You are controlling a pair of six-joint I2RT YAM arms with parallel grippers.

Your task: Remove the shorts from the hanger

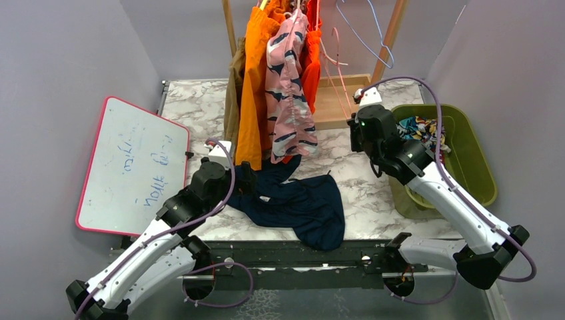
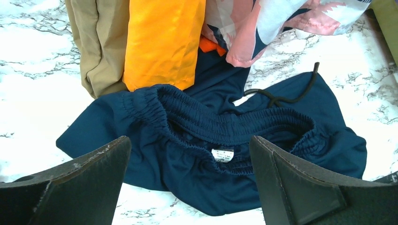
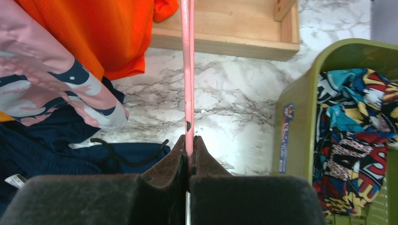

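Observation:
Dark navy shorts lie crumpled on the marble tabletop, off any hanger; the left wrist view shows their elastic waistband, white label and drawstring. Over them is my left gripper, its fingers wide apart with only air between; the cloth lies below. A bare pink hanger is held up near the rack by my right gripper, shut on its thin pink bar. In the top view the right gripper is partly hidden behind its own arm.
Orange clothes, a pink patterned garment and others hang from the wooden rack. An empty blue hanger hangs on the right. The green bin holds colourful cloth. A whiteboard stands at left.

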